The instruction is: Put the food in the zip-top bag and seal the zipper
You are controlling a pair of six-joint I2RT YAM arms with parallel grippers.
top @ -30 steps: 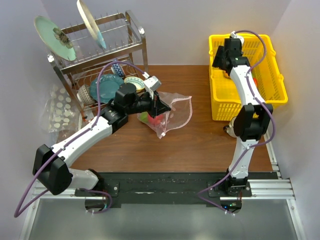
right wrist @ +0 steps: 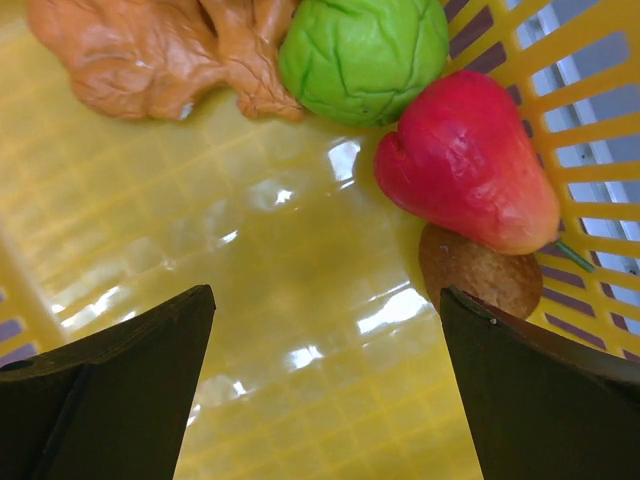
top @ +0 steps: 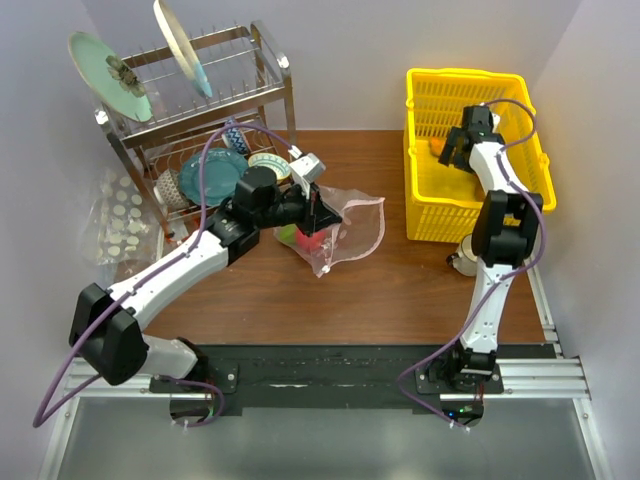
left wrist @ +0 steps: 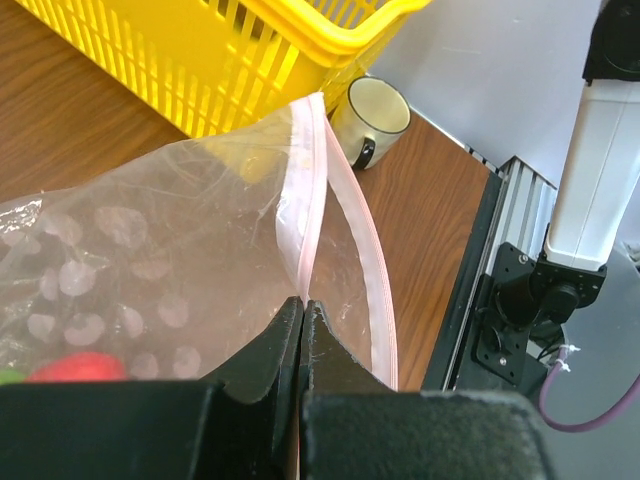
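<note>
The clear zip top bag lies on the table with its mouth spread towards the right. Inside it show a red food item and something green. My left gripper is shut on the bag's rim, pinching the whitish edge at its tips. Inside the yellow basket, my right gripper hangs open with nothing between its fingers. Below it the right wrist view has a red pepper-like food resting partly over a brown round food, a green cabbage and an orange-brown, chicken-like food.
The yellow basket stands at the back right, with a mug by its front side. A dish rack with plates fills the back left. Bare table lies in front of the bag.
The basket has shifted left. My right gripper has since moved right and nearer the front within it. The left arm and bag look unmoved.
</note>
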